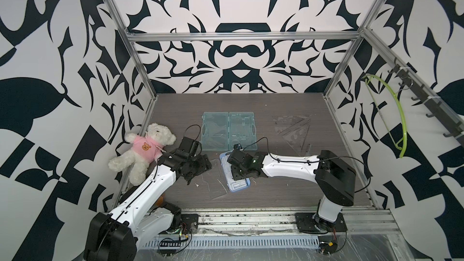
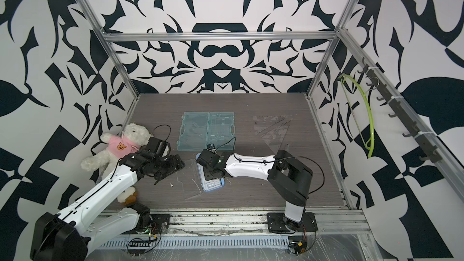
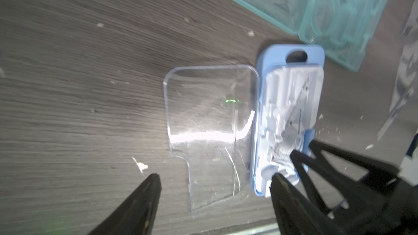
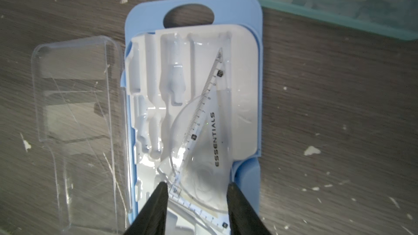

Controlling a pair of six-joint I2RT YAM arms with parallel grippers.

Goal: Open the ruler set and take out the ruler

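The blue-and-white ruler set (image 4: 243,104) lies with its clear lid (image 4: 74,126) folded out to the left, flat on the table. Inside, the right wrist view shows clear set squares (image 4: 202,108) and a protractor (image 4: 202,178). My right gripper is above the tray's lower half, fingers apart, with nothing seen held. My left gripper hangs above the table and lid, just left of the set, open and empty.
An open teal case (image 1: 215,130) lies behind the set, clear triangles (image 1: 292,130) at the back right, and a white bear (image 1: 140,154) at the left. Bare table surrounds these.
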